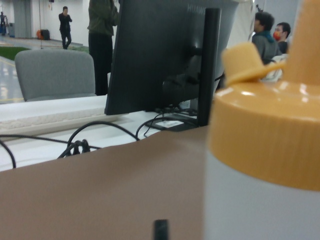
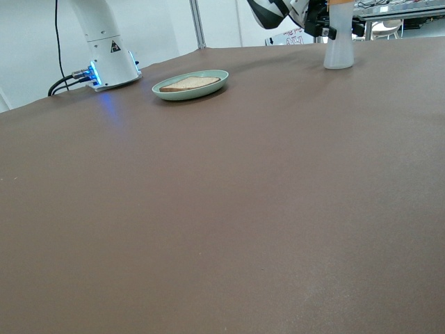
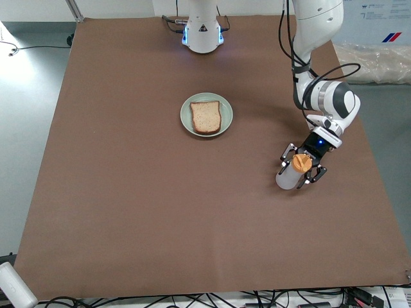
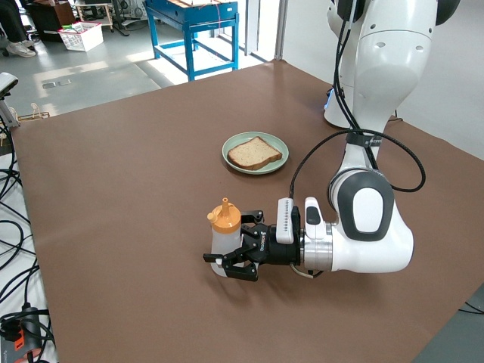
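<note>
A squeeze bottle with an orange cap and pale body (image 4: 225,239) stands upright at my gripper (image 4: 240,242), on the right side of the table in the camera left view. The black fingers are around it; whether they grip it is unclear. Its cap (image 1: 265,130) fills the right of the wrist view. In the camera top view the bottle (image 2: 339,49) appears at the upper right. A slice of bread (image 3: 205,117) lies on a pale green plate (image 3: 225,122), apart from the bottle.
The brown table (image 3: 160,212) is mostly bare. My own white base (image 3: 201,29) stands at the back. Cables (image 1: 100,125) and a monitor (image 1: 150,55) lie beyond the table's edge in the wrist view.
</note>
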